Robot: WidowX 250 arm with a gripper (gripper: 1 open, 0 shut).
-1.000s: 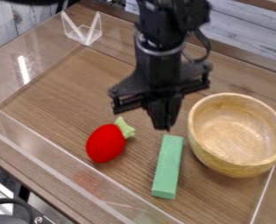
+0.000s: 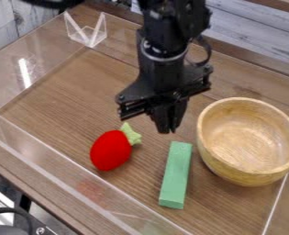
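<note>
The black gripper (image 2: 155, 112) hangs at the centre over the wooden table (image 2: 49, 101), its fingers pointing down and spread apart, with nothing visible between them. Below it to the left lies a red object (image 2: 111, 150) with a small pale green top, like a strawberry. A long mint-green block (image 2: 176, 175) lies below the gripper to the right. A wide tan bowl (image 2: 246, 145) sits at the right, just beside the gripper and the block.
A small clear wire-like container (image 2: 88, 28) stands at the back left. The table's left and middle are mostly clear. A dark cable runs at the bottom left corner.
Since about a second ago the gripper has moved slightly away from the green block's top end. The objects on the table look unmoved.
</note>
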